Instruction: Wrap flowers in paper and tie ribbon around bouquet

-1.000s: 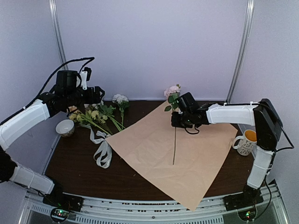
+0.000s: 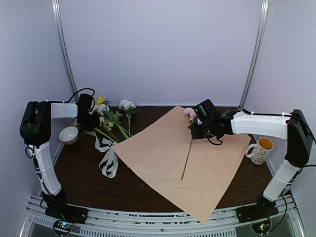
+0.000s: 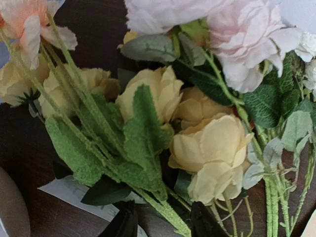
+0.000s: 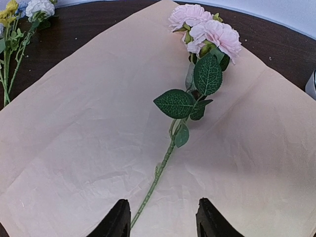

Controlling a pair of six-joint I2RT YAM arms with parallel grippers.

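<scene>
A pink rose stem [image 4: 158,173] lies on the brown paper [image 2: 168,173], its blooms [image 4: 217,37] toward the back. My right gripper stands open above its stem. A pile of yellow, pink and white flowers [image 3: 207,153] lies left of the paper, with my left gripper open low over the stems and blooms. The white ribbon [image 2: 109,163] lies loose beside the paper's left corner, partly under the flowers.
A white bowl [image 2: 68,136] sits at the far left and a mug [image 2: 259,153] at the right edge. Bare dark table shows at the front left.
My left gripper has come down over the flower pile. The rose stem has shifted right and lies flatter on the paper; my right gripper has moved right.
</scene>
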